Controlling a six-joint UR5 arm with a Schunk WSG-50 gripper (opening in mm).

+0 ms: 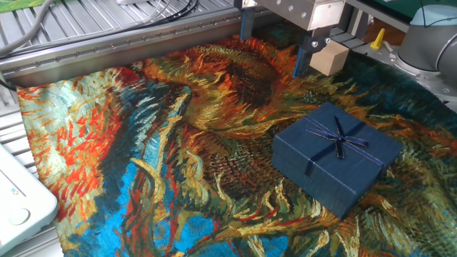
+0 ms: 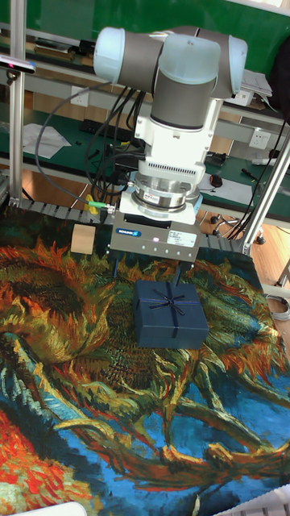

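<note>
A dark blue gift box (image 1: 335, 157) with its lid on and a ribbon bow on top rests on the painted cloth. A small plain wooden block (image 1: 332, 57) is toward the robot's side; in the other exterior view the same block (image 2: 83, 238) appears to the left of the gripper. My gripper (image 1: 271, 56) points down with its two fingers wide apart, and nothing shows between them. The block is outside the fingers, just beyond one finger (image 1: 303, 61). Seen from the front, the gripper (image 2: 147, 275) is behind the box, which may hide part of a fingertip.
A sunflower-patterned cloth (image 1: 143, 128) covers the table, with wide free room left of the box. A metal rail (image 1: 128, 57) runs along one edge. At the lower left corner stands a white device (image 1: 21, 193). Cables (image 2: 103, 146) hang behind the arm.
</note>
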